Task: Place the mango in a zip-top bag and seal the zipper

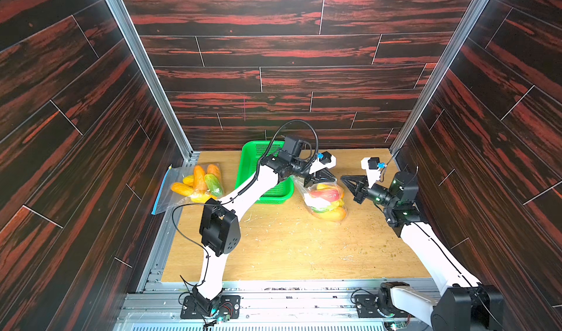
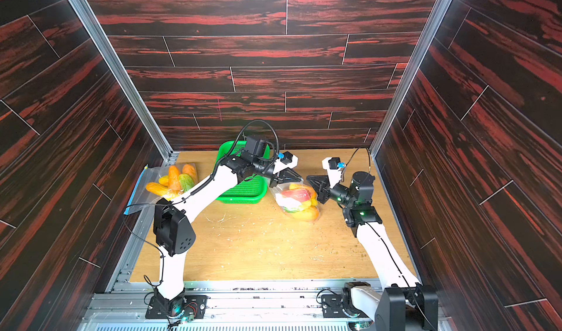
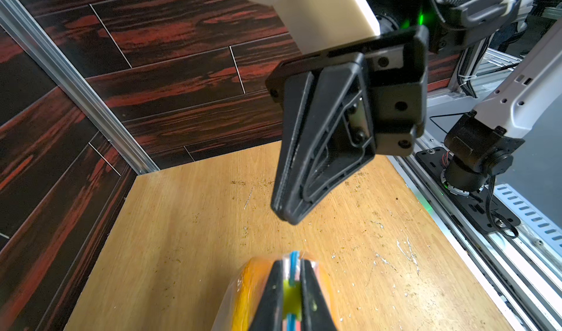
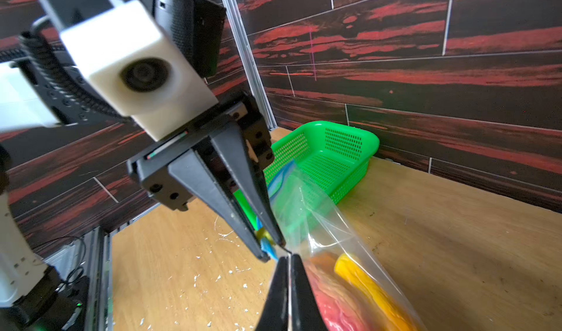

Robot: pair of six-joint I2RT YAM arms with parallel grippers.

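Note:
A clear zip top bag (image 1: 329, 209) with yellow, red and green mangoes inside stands on the table between my arms. My left gripper is shut on the blue zipper (image 3: 294, 259) at the top of this bag, with a yellow-green slider (image 3: 291, 298) between its fingers. The same hold shows in the right wrist view, where clear film (image 4: 319, 213) slopes from the zipper over a yellow mango (image 4: 371, 287). Just to the right of the left fingertips, my right gripper is shut, with nothing visible between its fingers.
An empty green basket (image 4: 325, 149) stands behind the left arm. Another zip bag (image 1: 166, 199), also with mangoes, lies at the table's left edge, its blue zipper facing outward. The front and right of the table (image 1: 292, 254) are clear.

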